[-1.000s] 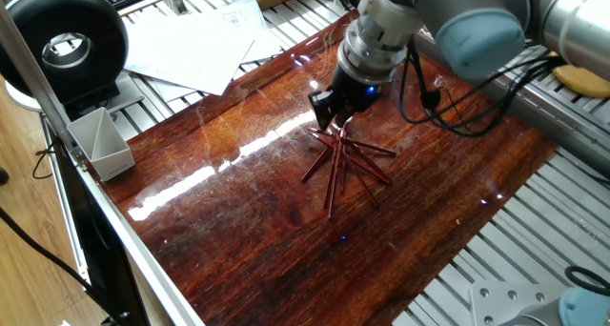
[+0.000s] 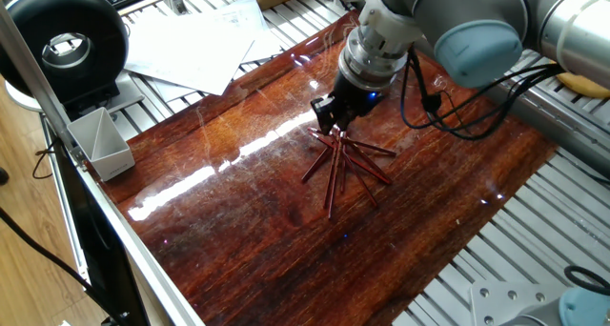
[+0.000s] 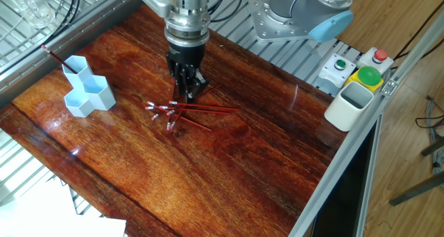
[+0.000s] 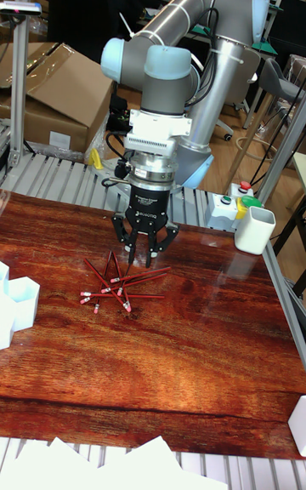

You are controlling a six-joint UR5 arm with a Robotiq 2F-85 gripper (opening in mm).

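Observation:
Several dark red pencils with white-and-metal eraser ends lie in a crossed, fanned heap on the brown wooden board; one red pencil (image 3: 222, 111) points right from it. My gripper (image 4: 141, 261) points down over the heap, its fingertips low and close to the pencils. A narrow gap shows between its fingers in exterior view 3, so it stands partly open, and no pencil is visible in that gap. To the left, a white three-cell hexagonal holder (image 3: 98, 93) stands on the board. One dark pencil (image 3: 58, 59) leans in its back cell.
At the right edge stands a white cup (image 3: 348, 106) beside the button boxes (image 3: 369, 75). A white open box (image 2: 102, 145) is at the left in exterior view 1. White papers (image 2: 195, 54) lie past the board's edge. The board's front area is clear.
Over the last second my gripper has come down slightly toward the pencils. Compared with about a second ago, it is in almost the same place; the pencils lie where they were.

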